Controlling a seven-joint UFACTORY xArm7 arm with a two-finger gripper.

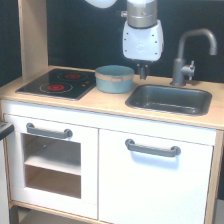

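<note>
A blue-grey pot (114, 83) stands on the wooden countertop, between the cooktop and the sink. My gripper (143, 75) hangs pointing down under the white robot hand, just right of the pot's rim and near the sink's back left corner. Its dark fingers are small here, and whether they are open or shut does not show. I see no object hanging below them.
On the left is a black cooktop (60, 84) with red-marked burners. The sink (170, 99) lies to the right, its grey faucet (180, 70) rising behind it. Below are cabinet doors with dark handles (153, 149); the left compartment shows a shelf.
</note>
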